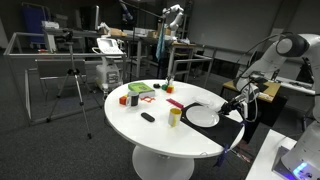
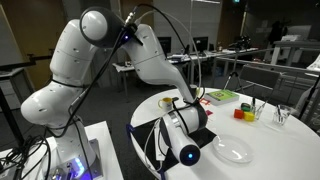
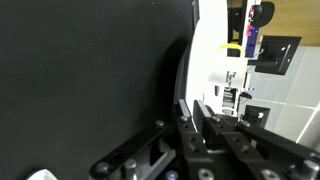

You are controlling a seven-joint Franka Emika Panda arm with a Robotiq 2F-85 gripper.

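Observation:
A black cloth (image 1: 228,130) lies at the right side of the round white table, and it fills the left of the wrist view as a dark surface (image 3: 85,75). A fold or edge of it runs to my gripper, which is shut on that edge; the contact itself is mostly dark and hard to make out. Close by is a white plate (image 1: 202,116), seen as a pale disc (image 2: 232,149) to the right of the gripper in exterior view 2. Whether the plate touches the cloth there, I cannot tell.
On the table (image 1: 150,135) stand a yellow mug (image 1: 174,117) and a dark small object (image 1: 148,117). Farther back are a green tray (image 1: 139,87), a red item (image 1: 175,103) and several small colored blocks. The table's near left part is clear.

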